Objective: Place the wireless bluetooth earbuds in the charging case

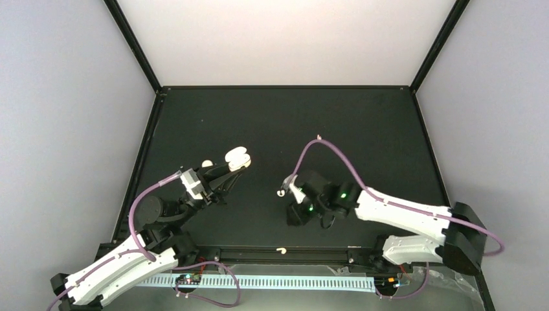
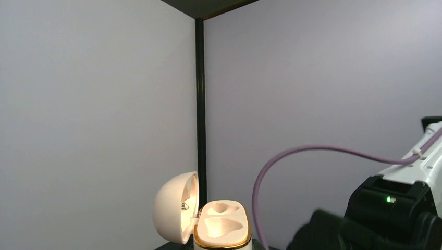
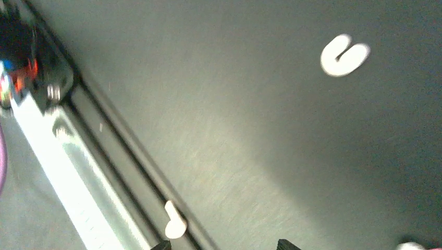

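Observation:
The white charging case [image 1: 238,162] with its lid open is held in my left gripper [image 1: 230,176]; in the left wrist view both slots of the case [image 2: 221,224] look empty. My right gripper [image 1: 296,210] is lowered over the board, its fingertips [image 3: 285,246] barely showing at the bottom of the right wrist view, so its state is unclear. A small white U-shaped piece [image 3: 341,56] lies on the board, and a white earbud-like piece [image 1: 281,250] lies on the front rail, also seen as a small piece [image 3: 175,225] in the right wrist view.
The black board [image 1: 362,116] is clear at the back. A front rail [image 1: 311,249] and a light strip [image 1: 311,283] run along the near edge. Purple cables loop from both arms.

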